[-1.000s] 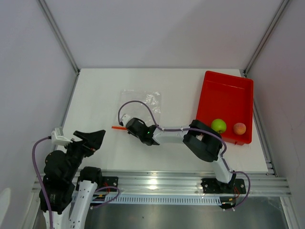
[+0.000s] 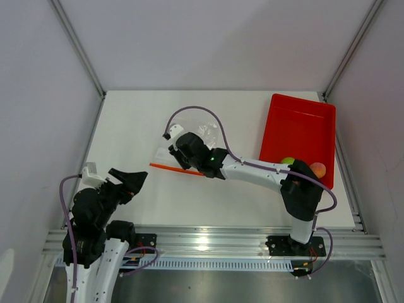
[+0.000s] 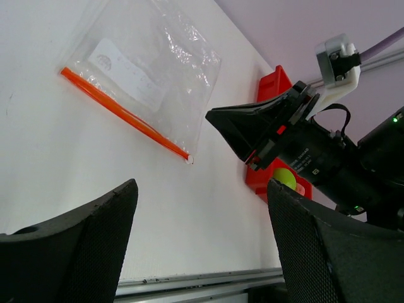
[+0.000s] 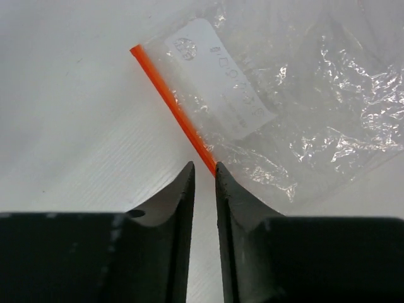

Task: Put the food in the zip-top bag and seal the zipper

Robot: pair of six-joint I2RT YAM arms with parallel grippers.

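A clear zip top bag [image 2: 205, 129] with an orange zipper strip [image 2: 167, 167] lies flat on the white table, showing a white label [image 4: 218, 79]. Above the bag hovers my right gripper, its fingers a narrow gap apart with nothing between them. The right end of the strip runs behind its fingertips in the right wrist view. Left of the bag and clear of it, my left gripper stands part open and empty. The food is in the red bin [image 2: 300, 107]: a green apple [image 2: 288, 161], partly covered by the right arm, and a peach-coloured fruit [image 2: 318, 169].
The bin takes up the table's right side, and the right arm crosses its front left corner. Bare table [image 2: 126, 126] lies to the bag's left and in front of it. Metal rails [image 2: 202, 233] edge the front; walls enclose the sides and back.
My right gripper has risen from the zipper strip, uncovering more of it, and its arm now overlaps the apple. The bag has slid slightly right. My left gripper has shifted a little to the right.
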